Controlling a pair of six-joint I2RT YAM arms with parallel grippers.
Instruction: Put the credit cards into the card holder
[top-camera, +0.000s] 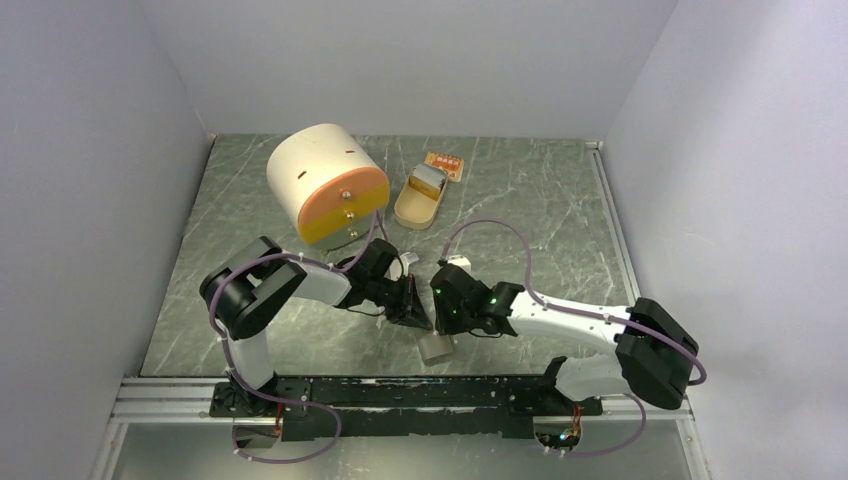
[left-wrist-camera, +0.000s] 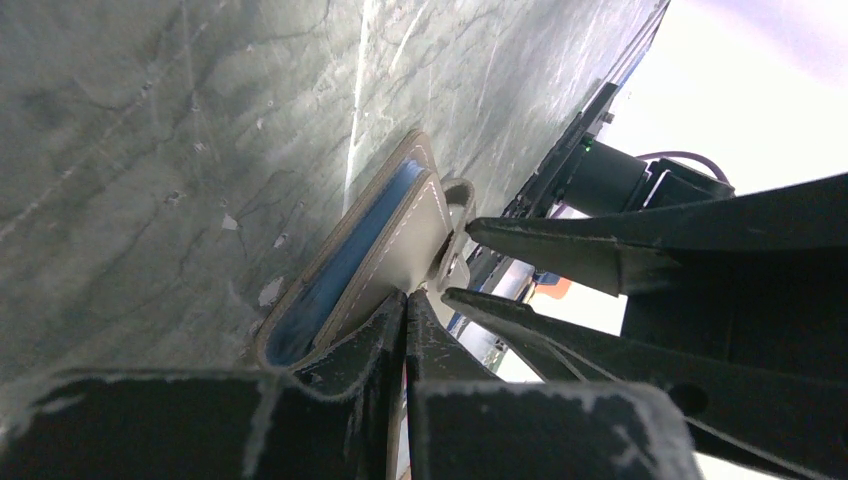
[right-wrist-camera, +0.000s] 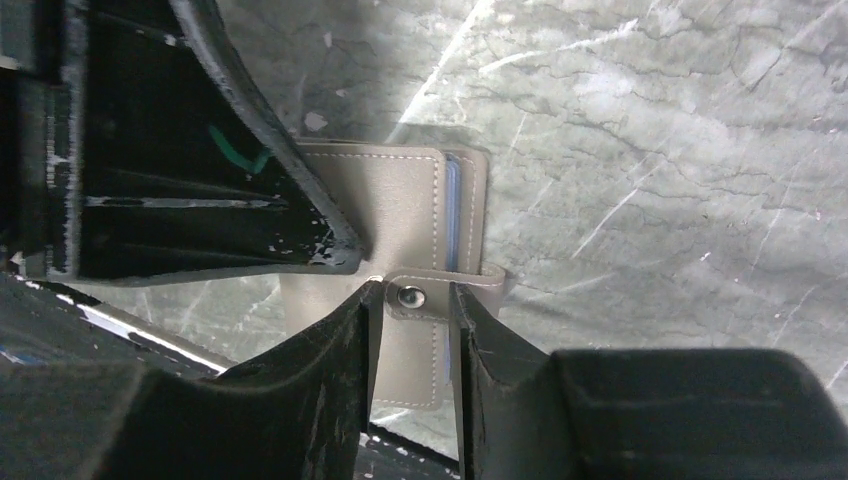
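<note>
The beige leather card holder (top-camera: 434, 346) lies on the grey table near its front edge, with a blue inner layer and a strap with a snap (right-wrist-camera: 437, 293). My left gripper is shut on the card holder at one end. My right gripper stands open over the strap and snap, its fingers either side of them. In the left wrist view the blue layer (left-wrist-camera: 330, 270) shows between the leather covers (left-wrist-camera: 395, 255). I cannot tell whether any cards are inside the holder.
A striped round cabinet (top-camera: 315, 175) stands at the back left. Beside it are a tan tray (top-camera: 416, 210) with grey and yellow contents and an orange card (top-camera: 444, 160). The back right of the table is clear.
</note>
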